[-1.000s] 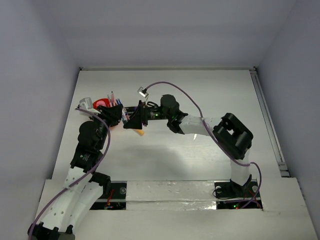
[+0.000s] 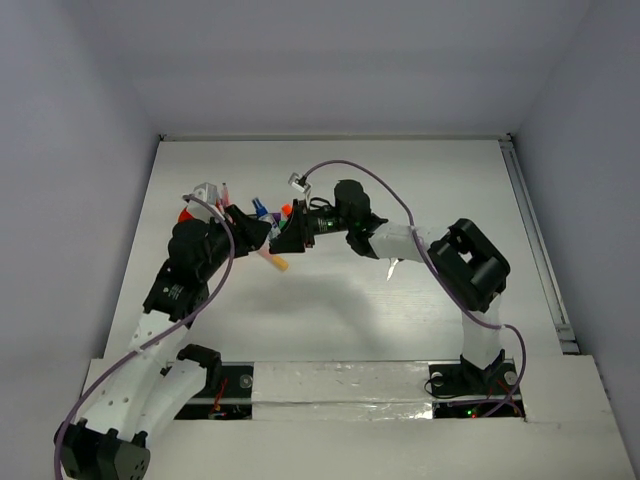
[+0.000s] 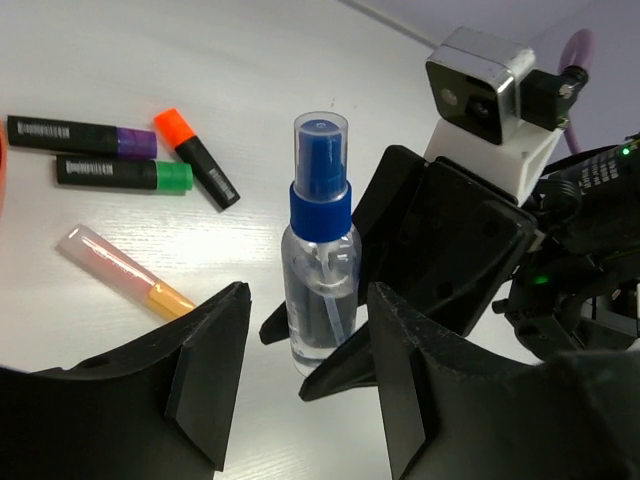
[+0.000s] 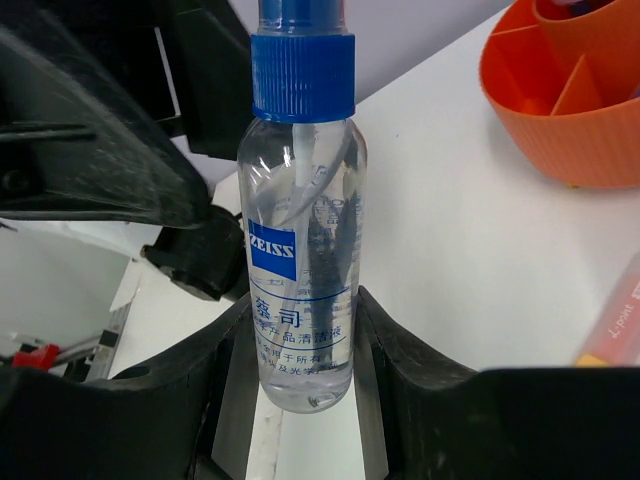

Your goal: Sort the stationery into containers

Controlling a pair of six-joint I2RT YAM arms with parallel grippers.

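Note:
A clear spray bottle with a blue cap (image 4: 305, 260) stands upright in the air, and my right gripper is shut on its lower body. My left gripper is open in front of the bottle (image 3: 322, 270), which shows just past the gap between its fingers. On the table lie a purple-capped marker (image 3: 80, 136), a green-capped marker (image 3: 122, 173), an orange-capped marker (image 3: 197, 158) and a clear tube with a yellow end (image 3: 125, 270). An orange-red container with dividers (image 4: 575, 100) sits at the upper right in the right wrist view.
Both arms meet closely over the left half of the table, the left gripper close to the right one. The table's right and front middle (image 2: 320, 320) is mostly bare. A small light object (image 2: 391, 268) lies beneath the right forearm.
The left arm has moved rightward, covering more of the red container from above. The right gripper has shifted slightly to the right, still around the bottle.

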